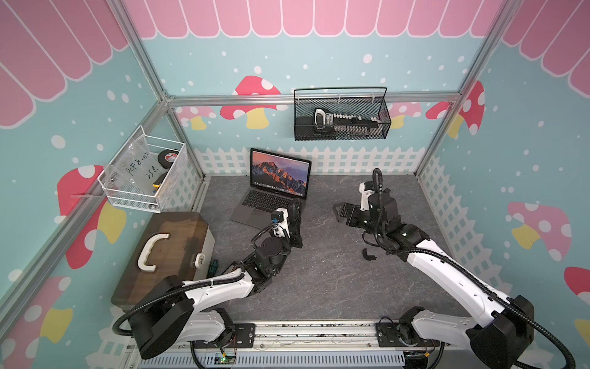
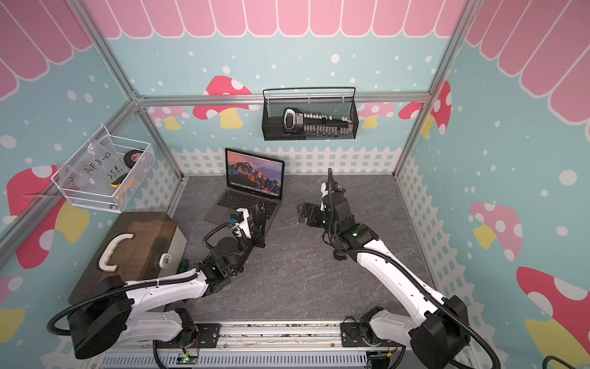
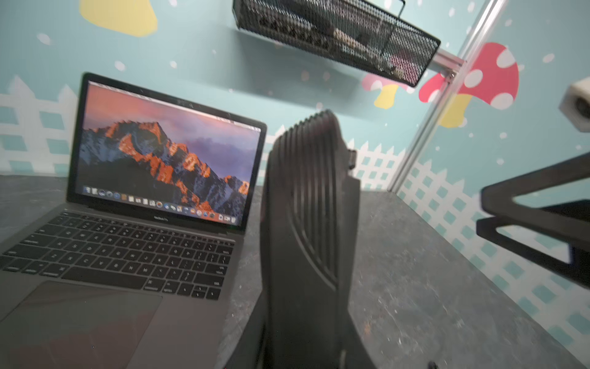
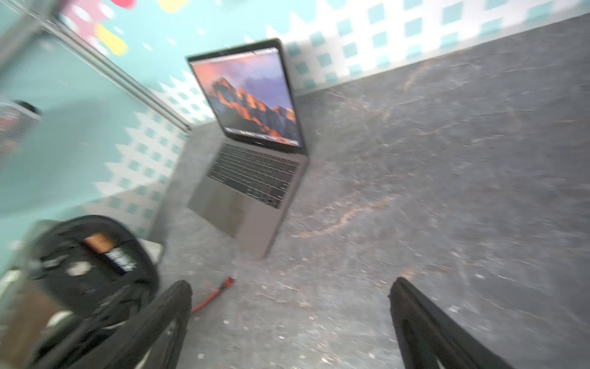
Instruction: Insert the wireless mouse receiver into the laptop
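The laptop [image 1: 270, 193] stands open at the back left, its keyboard [image 3: 141, 249] facing the front. My left gripper [image 1: 295, 224] is shut on a black mouse [image 3: 307, 203], held on edge to the right of the laptop with its ribbed side toward the left wrist camera. In the right wrist view the underside of the mouse [image 4: 92, 264] is blurred, with its compartment uncovered and an orange and black battery inside. No receiver can be made out for certain. My right gripper hangs open to the right, nothing between its fingers.
A black curved piece [image 1: 368, 254] lies on the table near the right gripper. The brown case [image 1: 169, 246] sits at the left. Black basket [image 1: 341, 117] and white basket [image 1: 144, 169] hang on the frame. Bare table [image 4: 430, 184] lies right of the laptop.
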